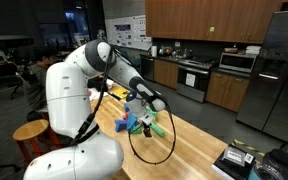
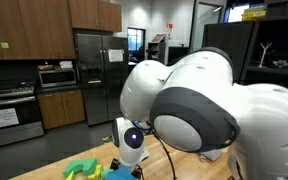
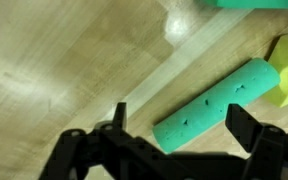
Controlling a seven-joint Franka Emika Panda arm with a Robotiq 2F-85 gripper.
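A long green block [image 3: 219, 102] lies diagonally on the wooden table in the wrist view, below and partly between the spread fingers. My gripper is open above it and holds nothing. Near the right finger, the block's lower edge is partly covered. A yellow block [image 3: 287, 68] sits just beyond the green block's upper right end. Part of another green piece [image 3: 246, 3] shows at the top edge. From outside, green blocks [image 2: 81, 166] show on the table near the arm.
Blue pieces [image 1: 121, 124] lie close to the hand. A black box [image 1: 234, 161] stands farther right on the table, with bare wood between. A red stool [image 1: 30, 131] is on the floor at left.
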